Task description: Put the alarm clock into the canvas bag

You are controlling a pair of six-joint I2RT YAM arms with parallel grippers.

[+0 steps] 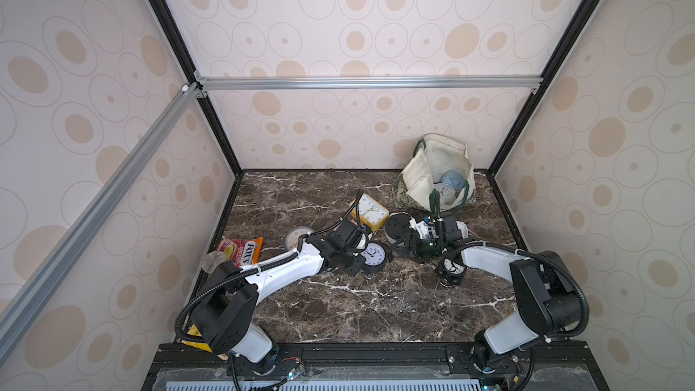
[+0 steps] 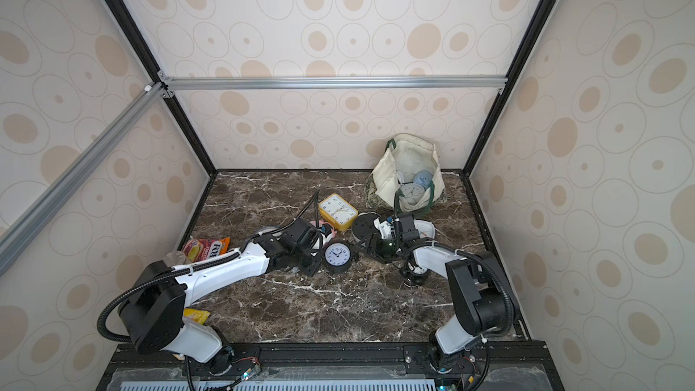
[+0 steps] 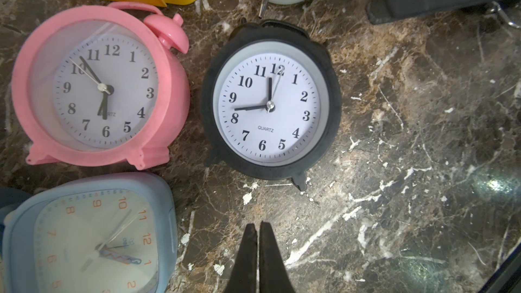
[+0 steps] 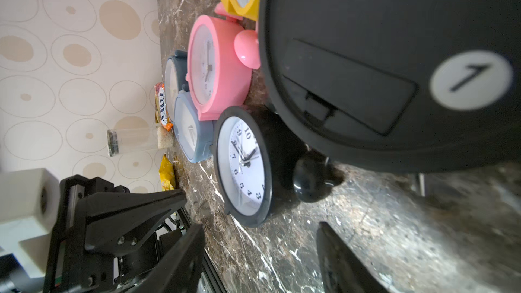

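Note:
A round black alarm clock [image 3: 269,109] with a white dial lies face up on the marble table. My left gripper is shut just below it in the left wrist view, its fingertips together and nothing between them. In the right wrist view the same clock [image 4: 241,165] lies ahead of my right gripper, whose fingers are parted around bare table. A larger black clock [image 4: 369,70], its back marked 1, fills the upper right there. The canvas bag [image 1: 418,179] stands open at the back right, with light-coloured clocks inside.
Pink [image 3: 169,97], blue [image 3: 168,228] and yellow [image 1: 370,211] clocks crowd the left and back of the black one. Another dark clock [image 1: 451,268] sits under the right arm. Snack bags [image 1: 242,249] lie at the left edge. The front middle table is clear.

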